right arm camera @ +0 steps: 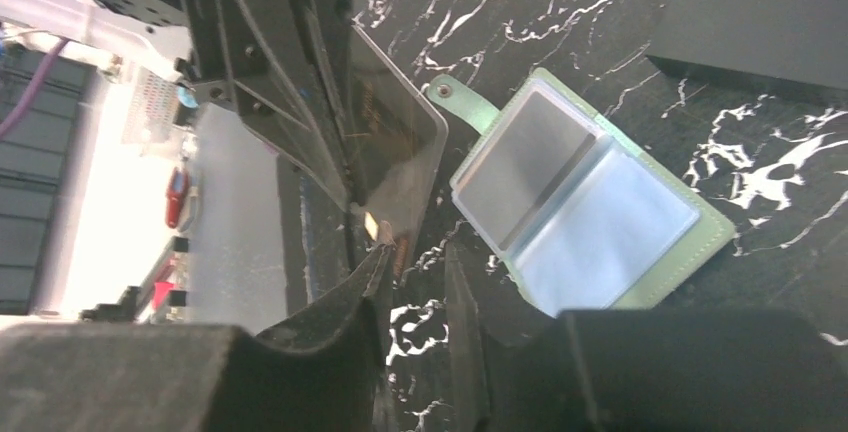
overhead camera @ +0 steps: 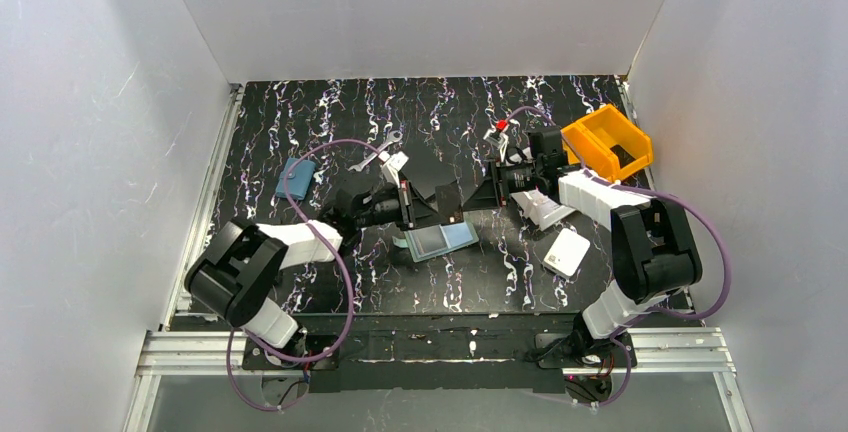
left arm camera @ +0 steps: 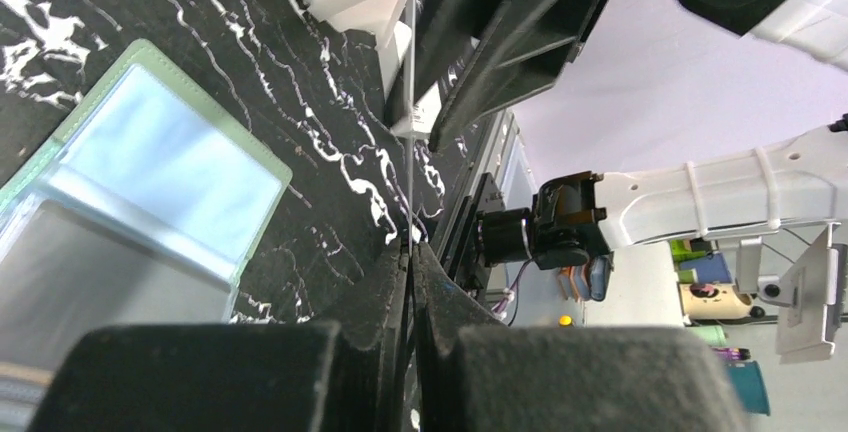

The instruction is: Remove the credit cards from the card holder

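A dark card [overhead camera: 449,203] stands on edge between the grippers; my left gripper is shut on it, and it shows edge-on in the left wrist view. My right gripper is at the card's other side, its fingertips slightly apart; whether they touch the card is unclear. Below lies the open green card holder [right arm camera: 668,264], with clear sleeves showing a grey panel and a light blue one, its strap [right arm camera: 461,102] out to one side.
A blue wallet [overhead camera: 296,178] and a wrench [overhead camera: 360,164] lie at the back left. An orange bin [overhead camera: 590,137], white items and a white box [overhead camera: 566,252] are at the right. The back middle is mostly clear.
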